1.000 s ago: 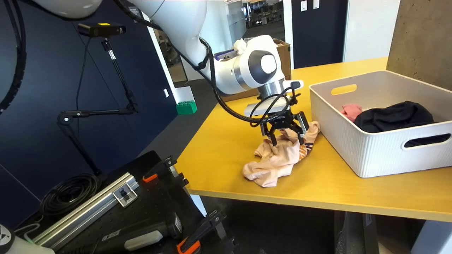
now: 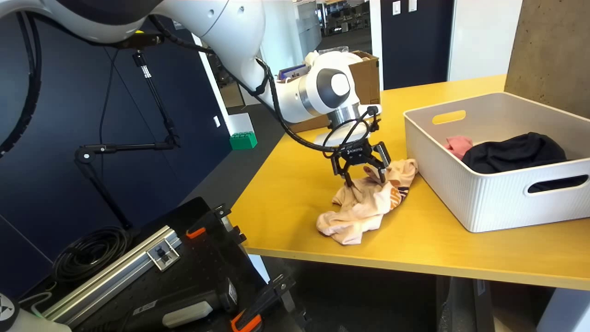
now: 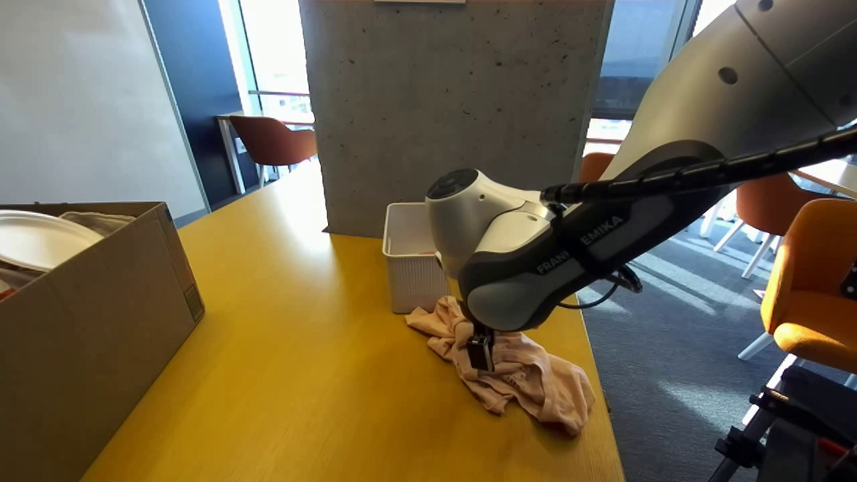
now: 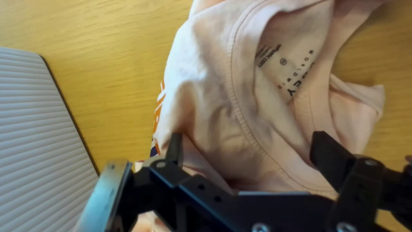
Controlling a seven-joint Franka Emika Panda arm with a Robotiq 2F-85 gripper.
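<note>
A crumpled peach-pink shirt [image 2: 362,210] lies on the table beside the white bin, one end close to the bin's side. Over its middle, my gripper [image 2: 365,180] points down with its fingers wide open. In the wrist view the two fingers [image 4: 175,149] stand apart, and the shirt's collar and inside print [image 4: 295,73] show beyond them. No cloth appears clamped between the fingertips. The second exterior view shows the shirt [image 3: 554,385] spread below the arm, which hides part of it; whether the fingertips touch the fabric I cannot tell.
The ribbed white bin [image 2: 442,171] holds a black cloth [image 2: 517,153] and a pink cloth [image 2: 459,145]. A cardboard box [image 3: 104,297] stands at the table's far end. Bare tabletop [image 3: 321,385] extends beside the shirt, and the table's front edge runs near it.
In exterior view 1 my gripper has shifted slightly left, away from the bin. The fingers are open in both frames, and the shirt lies in about the same place.
</note>
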